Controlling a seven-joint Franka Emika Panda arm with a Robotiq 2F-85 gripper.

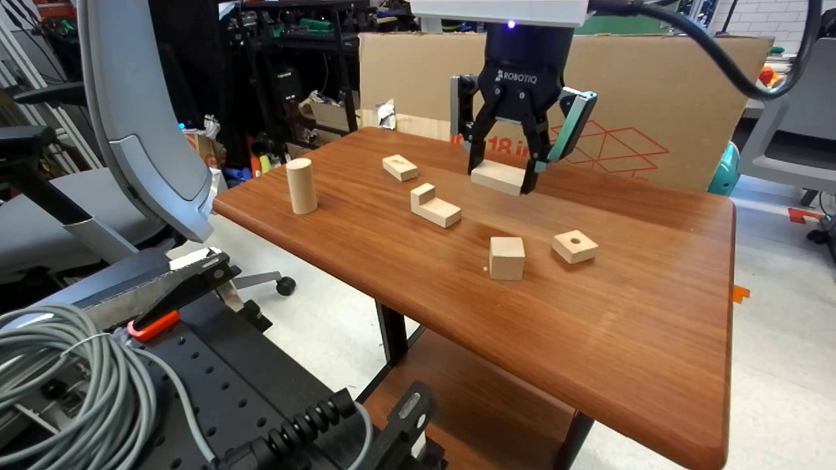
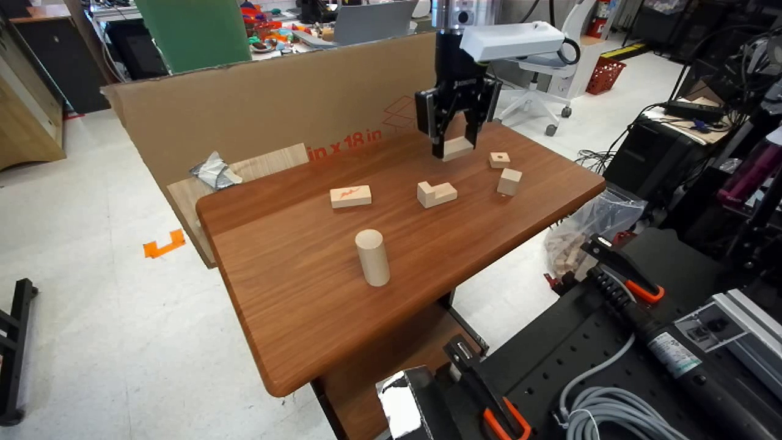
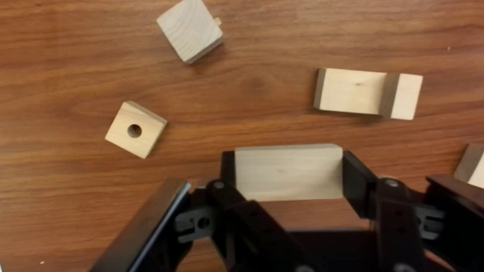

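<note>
My gripper (image 1: 501, 179) is shut on a plain rectangular wooden block (image 3: 288, 173), with a fingertip pressed to each end of it. In exterior view 1 the held block (image 1: 498, 177) appears over the back part of the table; whether it touches the tabletop is hard to tell. Closest in front lies an L-shaped block (image 3: 354, 91). A small block with a hole (image 3: 131, 131) and a cube (image 3: 190, 29) rest on one side. On the other side is a flat block with a reddish mark (image 2: 350, 195), and beyond it an upright cylinder (image 2: 372, 258).
Cardboard (image 2: 278, 110) stands along the table's back edge, close behind the gripper. The wooden tabletop (image 1: 627, 337) has bare room at its front right and, in exterior view 2, at its left end.
</note>
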